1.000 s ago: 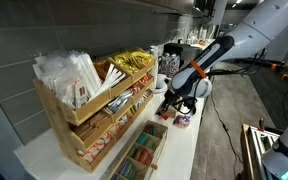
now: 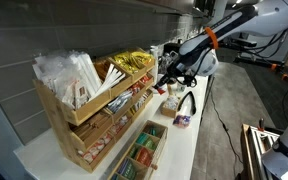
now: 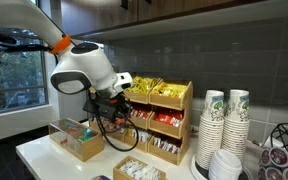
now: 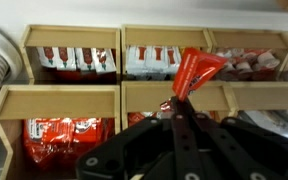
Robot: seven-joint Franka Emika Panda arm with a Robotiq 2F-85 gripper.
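Note:
A thin red packet (image 4: 196,70) stands up from the fingertips of my gripper, which is shut on it in the wrist view. From exterior view 1, the gripper (image 2: 164,87) hangs above the white counter, in front of the shelf's far end. Exterior view 2 has the gripper (image 3: 119,115) in front of the wooden shelf, with much of it blending into the dark arm parts. In the wrist view, a shelf compartment of red packets (image 4: 59,143) lies at lower left, and small white-and-red packets (image 4: 152,58) fill an upper compartment.
A small open wooden box (image 3: 136,167) sits on the counter below the arm. Along the front stands a long divided box (image 2: 142,155). Stacked paper cups (image 3: 210,125) are right of the shelf in exterior view 2.
Since a second ago my gripper has risen from low over the counter's small box, and the arm has swung up.

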